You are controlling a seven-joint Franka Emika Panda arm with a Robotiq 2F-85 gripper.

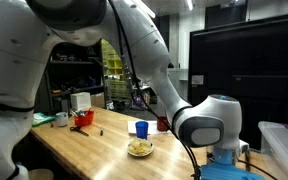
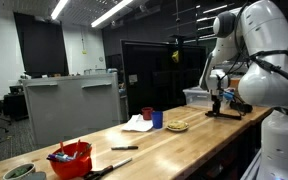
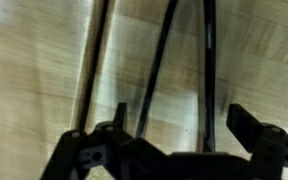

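Observation:
My gripper is open, its dark fingers (image 3: 112,128) spread wide above the wooden table. Two thin black bars (image 3: 208,70) run through the gap between them in the wrist view; whether they touch the fingers cannot be told. Farther left lies another dark strip (image 3: 92,65) with a brown edge. In exterior view 2 the gripper is low at the table's far right end, over a dark object (image 2: 222,114) whose shape is hard to make out. Exterior view 1 hides the fingertips at the bottom edge.
A white plate (image 1: 140,147) with yellow food, a blue cup (image 2: 157,119), a red cup (image 2: 147,113) and a white cloth (image 2: 136,124) stand mid-table. A red container (image 2: 70,158) with utensils and a black-handled tool (image 2: 109,168) lie at the far end. Open wood separates them.

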